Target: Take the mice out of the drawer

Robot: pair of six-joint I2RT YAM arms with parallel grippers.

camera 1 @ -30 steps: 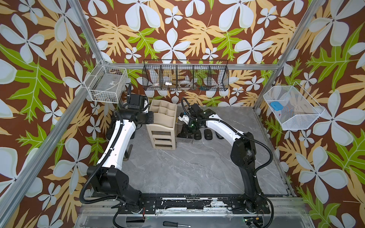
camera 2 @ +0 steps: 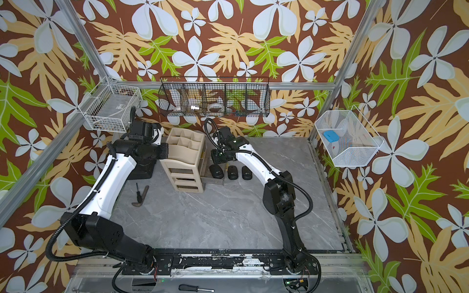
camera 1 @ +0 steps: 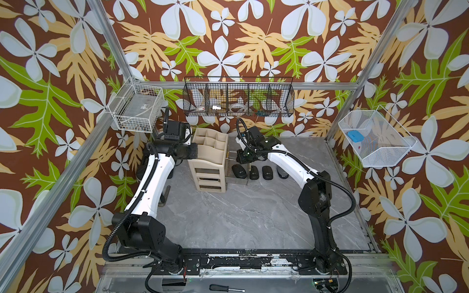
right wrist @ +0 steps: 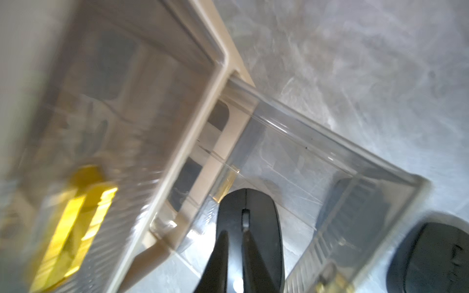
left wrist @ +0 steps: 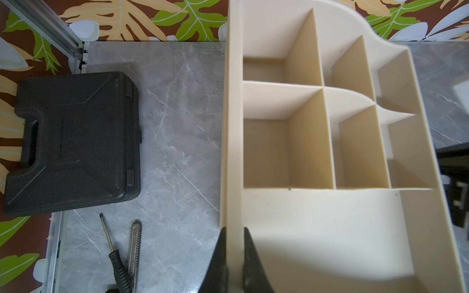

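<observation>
The clear drawer (right wrist: 303, 127) projects from the right side of the beige organizer (left wrist: 322, 224). Inside it lies a black mouse (right wrist: 259, 210), also visible in the top left view. Over this mouse, in the right wrist view, my right gripper is slightly open, a narrow gap between its fingertips and nothing held; its height above the mouse is hard to judge. Outside stand three more mice, the nearest mouse (right wrist: 439, 258) just beyond the drawer's front. My left gripper is shut on the organizer's left side panel, one finger on each side.
Above the open drawer, another clear drawer, shut, has a gold handle on its front. To the organizer's left lie a black case (left wrist: 73, 141) and a screwdriver (left wrist: 117, 263). A wire basket (camera 1: 239, 100) hangs behind. The front of the table is clear.
My right gripper has shifted back from the drawer's mouse, which now shows more fully in the top left view. The left arm and organizer have stayed put.
</observation>
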